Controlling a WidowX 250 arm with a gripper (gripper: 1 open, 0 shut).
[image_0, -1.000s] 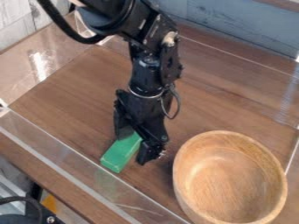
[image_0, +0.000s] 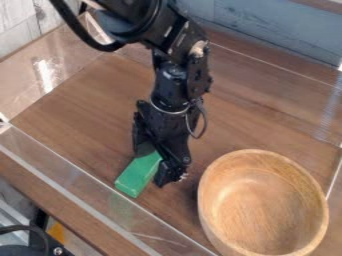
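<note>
The black arm reaches down from the top of the view to a green rectangular object (image_0: 134, 178) lying on the wooden table near its front left edge. The gripper (image_0: 158, 160) is low over the upper end of the green object, its fingers on either side of it or just above. Whether they touch it or are closed on it cannot be made out, as the gripper hides that end.
A round wooden bowl (image_0: 262, 212) sits to the right of the green object. A clear low wall runs along the table's left front edge. The back of the table (image_0: 267, 100) is clear except for a see-through plastic stand at the left, mostly hidden behind the arm.
The gripper and arm have shifted very slightly; the green object and bowl look unmoved.
</note>
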